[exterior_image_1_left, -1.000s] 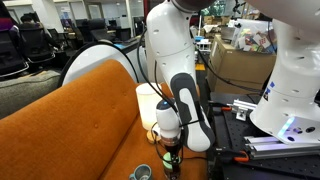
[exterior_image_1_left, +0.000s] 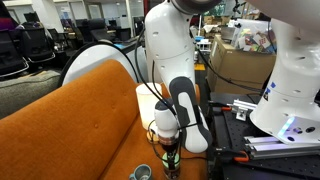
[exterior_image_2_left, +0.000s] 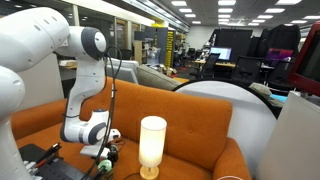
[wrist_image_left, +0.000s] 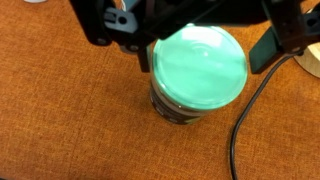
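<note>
A jar with a pale green lid (wrist_image_left: 200, 68) stands upright on the orange couch seat (wrist_image_left: 75, 115). In the wrist view its lid sits under and between the fingers of my open gripper, with a dark finger on either side. In exterior view 1 the gripper (exterior_image_1_left: 172, 154) is low over the seat, and the jar (exterior_image_1_left: 170, 162) shows as a patch of green by the fingertips. Exterior view 2 shows the green jar (exterior_image_2_left: 105, 166) under the gripper (exterior_image_2_left: 104, 154). Whether either finger touches the jar is unclear.
A white cylindrical lamp (exterior_image_2_left: 152, 140) with a wooden base stands nearby. A dark cable (wrist_image_left: 240, 118) runs over the seat beside the jar. A grey metal cup (exterior_image_1_left: 142, 172) lies close to the gripper. The couch backrest (exterior_image_1_left: 75, 105) rises behind; open seat lies to the lamp's right in exterior view 2.
My arm and wrist have shifted slightly to the left in exterior view 1. The jar and the cup appear to be in the same place.
</note>
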